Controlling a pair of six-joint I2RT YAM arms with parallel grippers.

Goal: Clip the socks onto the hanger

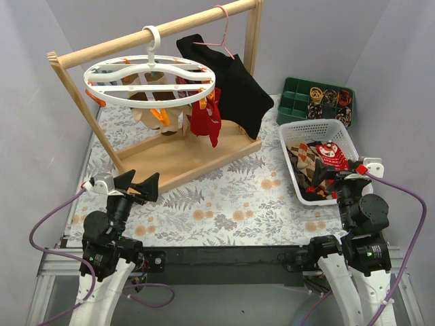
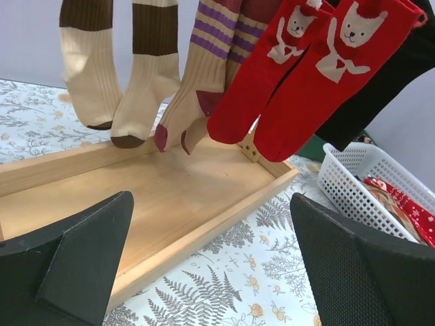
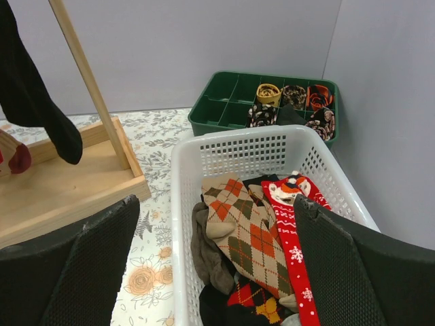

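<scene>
A white oval hanger (image 1: pixel 151 66) with orange clips hangs from the wooden rail. Below it dangle cream socks with brown bands (image 2: pixel 155 68), striped socks with purple lines (image 2: pixel 212 41) and red socks with a white animal figure (image 2: pixel 333 75). My left gripper (image 1: pixel 151 183) is open in front of the rack, nothing between its fingers. In the white basket (image 1: pixel 290 166) lie loose socks, among them an argyle sock (image 3: pixel 248 238) and a red snowflake sock (image 3: pixel 292 251). My right gripper stands open over the basket, its fingers empty and apart.
Black garments (image 1: pixel 238 92) hang on a pink hanger (image 1: pixel 221 45) at the rail's right. Behind the basket, a green divided box (image 1: pixel 293 100) holds rolled socks. The patterned table (image 1: pixel 231 210) lies bare between rack and basket. Wooden posts (image 1: pixel 253 37) carry the rail.
</scene>
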